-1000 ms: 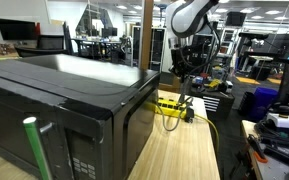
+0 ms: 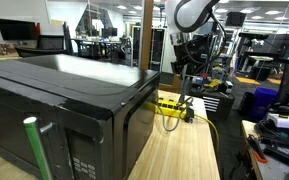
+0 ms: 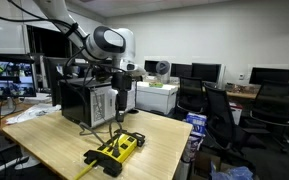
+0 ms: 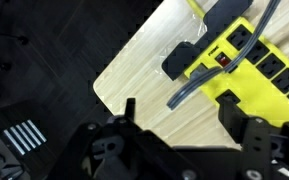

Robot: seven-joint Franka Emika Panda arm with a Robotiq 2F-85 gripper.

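A yellow power strip [image 4: 269,75] with black outlets lies on the wooden table [image 3: 54,145]. In the wrist view a dark plug [image 4: 179,60] sits at its end, and a grey cable [image 4: 246,50] crosses over it. My gripper points down with its fingers apart. One finger is over bare wood and the other is beside the strip's edge. The cable's near end shows between the fingers in that view, but I cannot tell whether it touches either one. In exterior view 2 the gripper [image 3: 119,108] hangs above the power strip [image 3: 116,152].
A large black oven-like box [image 2: 79,110] stands on the table beside the arm. Bare wood [image 2: 179,150] is free in front of it. A yellow cord [image 2: 214,130] runs off the table's edge. Office chairs [image 3: 229,115] stand beyond.
Over the last second the arm has risen a little and shifted slightly right in exterior view 1. The power strip and the black box have not moved.
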